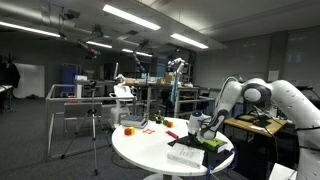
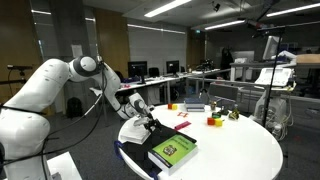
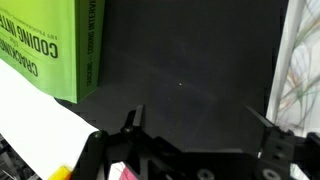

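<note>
My gripper is open, with nothing between its fingertips, above a dark flat surface (image 3: 185, 65) in the wrist view. A thick green book (image 3: 70, 45), "Cracking the Coding Interview" by its partly visible lettering, lies to the upper left of the fingers. In exterior view 2 the green book (image 2: 175, 151) rests on the dark area near the front of the table, with the gripper (image 2: 154, 125) behind it. Exterior view 1 shows the gripper (image 1: 196, 136) low over the table's right side; its fingers are too small there to make out.
A white box-like object (image 1: 186, 153) stands at the near side of the round white table (image 1: 142, 150). A red item (image 2: 182, 126) and a yellow-and-red item (image 2: 214, 122) lie farther off. Bare tabletop stretches away from the arm.
</note>
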